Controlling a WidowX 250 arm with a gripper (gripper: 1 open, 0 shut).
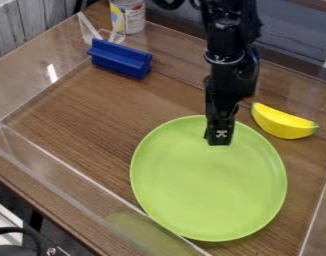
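Note:
My black gripper (219, 130) hangs down from the top of the view, its open fingers low over the upper rim of a green plate (206, 185). To the right of it, just beside the plate, lies a yellow plastic banana (285, 123). Whether the fingertips touch the plate is hard to tell.
A blue block-like object (120, 59) sits at the upper left, with clear utensil-like pieces behind it. A can (128, 14) stands at the back. The wooden table (72, 125) is bare left of the plate, bordered by clear edging.

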